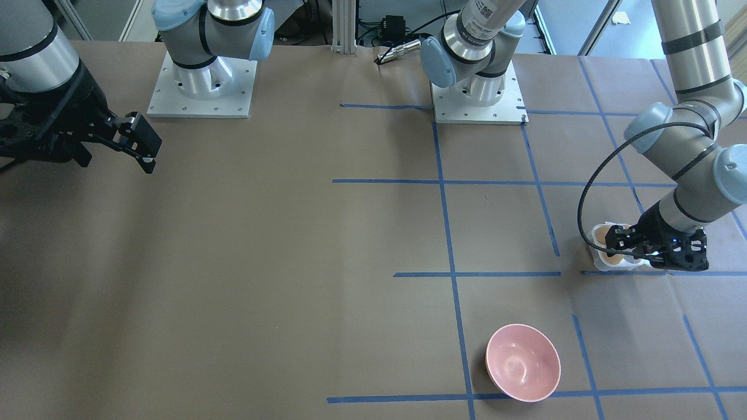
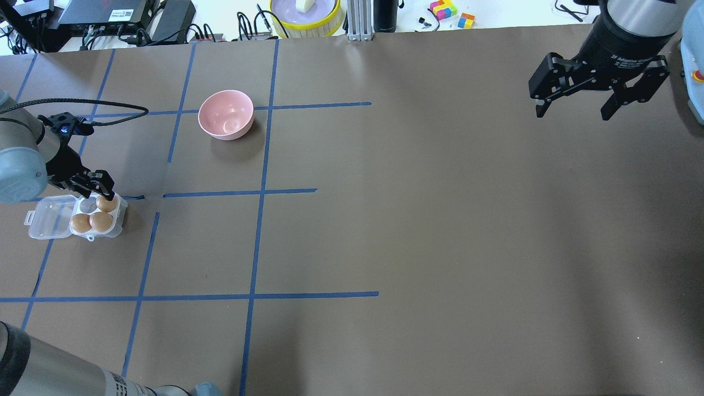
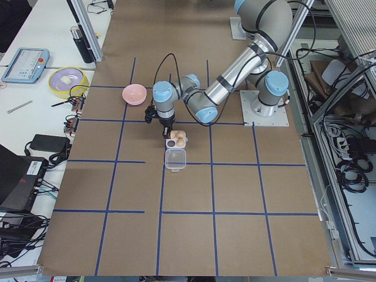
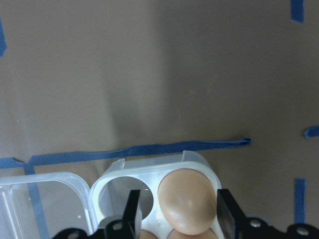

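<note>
A clear plastic egg carton [image 2: 116,224] lies with its lid [image 2: 49,224] open, holding brown eggs and one empty cup at the left of the upper row in the wrist view. My gripper is low over that carton, open, its two fingers standing either side of the nearest egg [image 4: 187,199] and the empty cup; the right finger is against or very close to that egg. A pink bowl [image 2: 225,115] stands empty on the table, away from the carton.
Other arms stand around the table, one with a black gripper [image 2: 597,79] at the far right of the top view. The taped table [image 2: 429,218] is otherwise clear between them. Cables and devices fill the side bench [image 3: 23,117].
</note>
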